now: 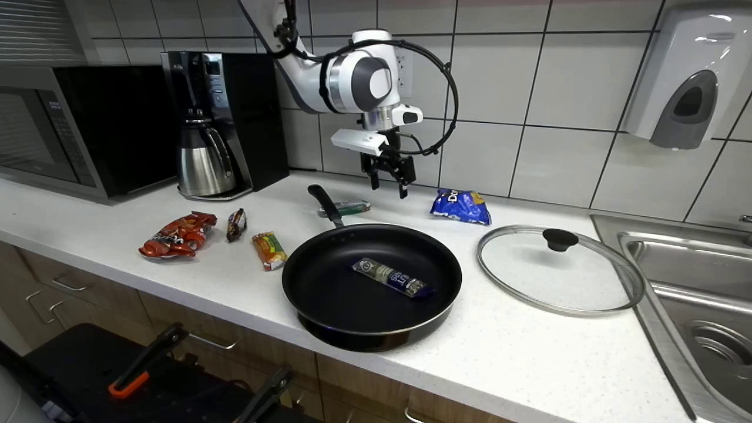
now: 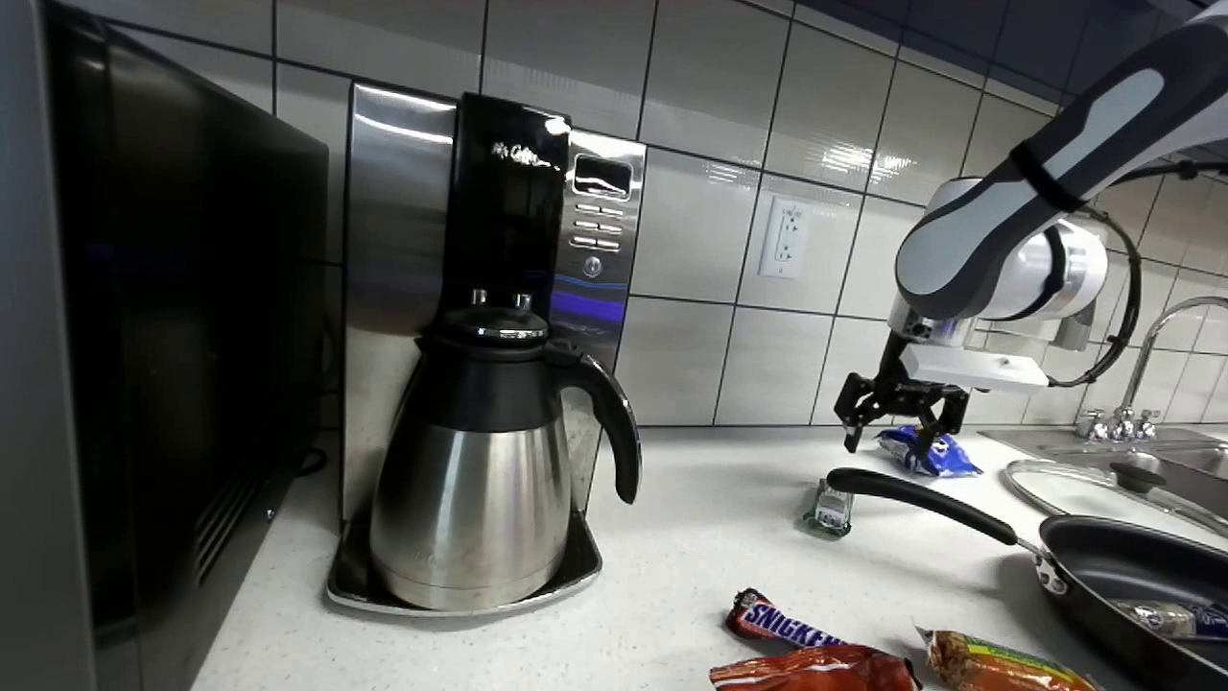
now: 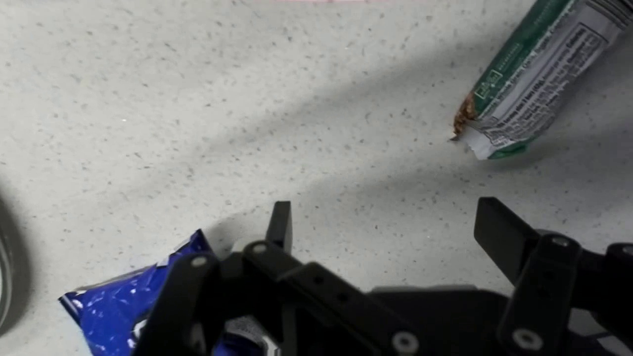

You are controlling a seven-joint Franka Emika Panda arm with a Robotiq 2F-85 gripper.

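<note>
Over the back of the counter my gripper (image 1: 389, 189) hangs open, nothing between its fingers. In the wrist view the spread fingertips (image 3: 281, 225) have bare counter between them. A green-and-silver bar (image 3: 540, 83) lies ahead of the right finger, its near end crumpled. The blue chip bag (image 3: 121, 308) is partly hidden behind the left finger; in exterior view 1 this bag (image 1: 462, 205) rests right of the gripper. The black pan (image 1: 370, 278) holds a bar in a dark-blue and clear wrapper (image 1: 392, 276). Its handle (image 1: 325, 204) reaches back across the green bar (image 1: 345, 208).
A glass lid (image 1: 561, 271) lies between pan and sink (image 1: 694, 282). Left of the pan are a yellow-orange packet (image 1: 269, 250), a small Snickers (image 1: 237, 225) and a red bag (image 1: 180, 235). The coffee maker (image 1: 257, 120) and microwave (image 1: 116, 134) stand at the back left.
</note>
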